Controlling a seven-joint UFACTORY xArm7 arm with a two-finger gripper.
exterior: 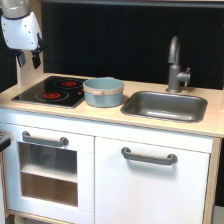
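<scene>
My gripper [29, 60] hangs at the upper left, at the end of a white arm [20, 32], above and behind the stove. Its dark fingers look spread apart, and nothing shows between them. A grey-blue pot [103, 94] stands upright on the counter, between the stove and the sink. It is well to the right of my gripper and apart from it. What the pot holds is hard to make out.
The black stove top [40, 94] has red burner rings. A sink [165, 105] with a dark faucet [175, 70] fills the counter's right. Below are a windowed oven door [49, 159] and a white cabinet door [125, 190], both shut, with protruding handles.
</scene>
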